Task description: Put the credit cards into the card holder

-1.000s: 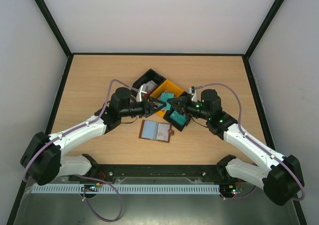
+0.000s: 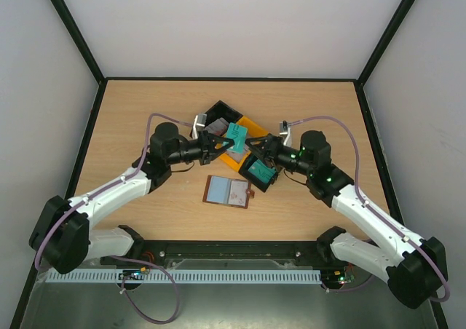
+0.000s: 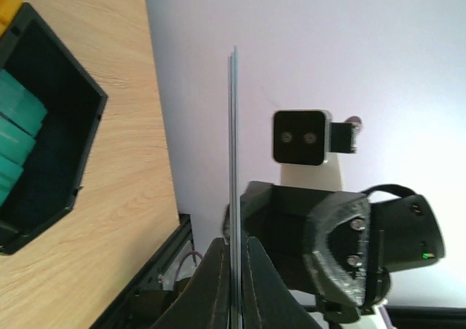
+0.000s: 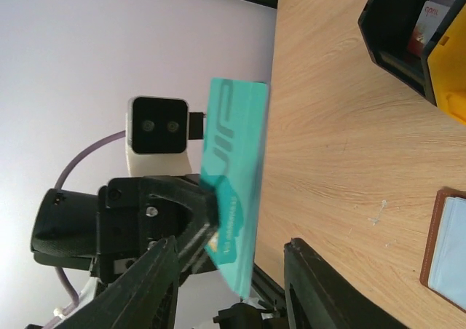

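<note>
A teal card (image 2: 237, 134) is held over the bins by my left gripper (image 2: 228, 144), which is shut on it. In the left wrist view the card (image 3: 234, 161) is edge-on, its thin edge rising from between the closed fingers. My right gripper (image 2: 251, 143) stands open just right of the card; in its wrist view the card (image 4: 234, 161) appears beyond the spread fingers (image 4: 300, 271). The brown card holder (image 2: 228, 191) lies opened flat on the table, with light blue and whitish inner sides. More teal cards (image 2: 262, 171) rest in the front-right black bin (image 3: 91, 129).
A yellow bin (image 2: 255, 127) sits between two black bins in a diagonal row. Reddish-white cards (image 4: 431, 23) stand in the far-left black bin (image 4: 378, 41). Bare table (image 2: 167, 205) surrounds the card holder.
My left gripper has shifted left and slightly toward the far side, carrying the teal card. The gap between the two grippers has widened. The holder and bins stay put.
</note>
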